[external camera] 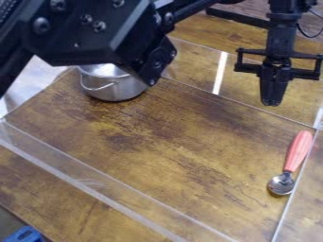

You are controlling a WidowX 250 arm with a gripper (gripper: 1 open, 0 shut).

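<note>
The black gripper [273, 93] hangs at the upper right over the back of the wooden table, its fingers close together with nothing visible between them. A steel pot [113, 86] sits at the upper left, partly hidden behind the black arm. A scoop with a pink handle [297, 153] and a round steel head lies at the right, below the gripper and apart from it.
Clear plastic strips run along the table [151, 161], whose middle and front are bare. A blue object [25, 235] shows at the bottom-left corner. The arm [120, 38] spans the top left.
</note>
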